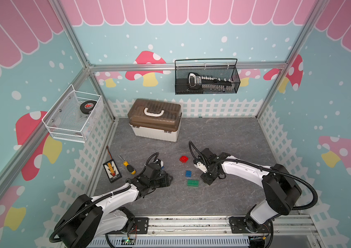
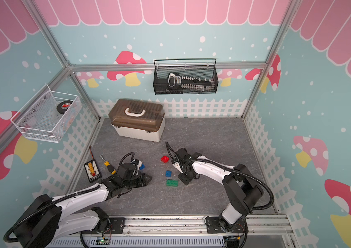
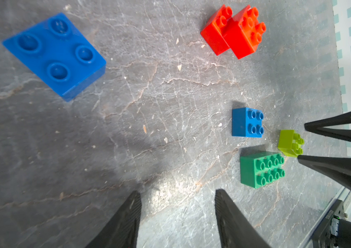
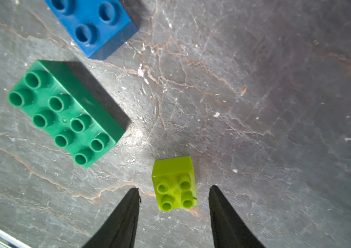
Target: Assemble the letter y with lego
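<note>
A lime 2x2 brick (image 4: 174,181) rests on the table, loose and apart from the green 2x4 brick (image 4: 66,113). My right gripper stands open above it, with a finger to either side in the wrist view and neither touching it. The small blue brick (image 3: 247,122) lies just behind the green one. Two red bricks (image 3: 235,31) lie against each other farther back. A larger-looking blue brick (image 3: 55,55) is at the upper left of the left wrist view. My left gripper is open and empty over bare table.
The brown-lidded toolbox (image 1: 154,119) stands at the back left. A screwdriver (image 1: 127,165) and a boxed tool set (image 1: 111,170) lie beyond my left arm. Bare table surrounds the bricks, with open room at the back right.
</note>
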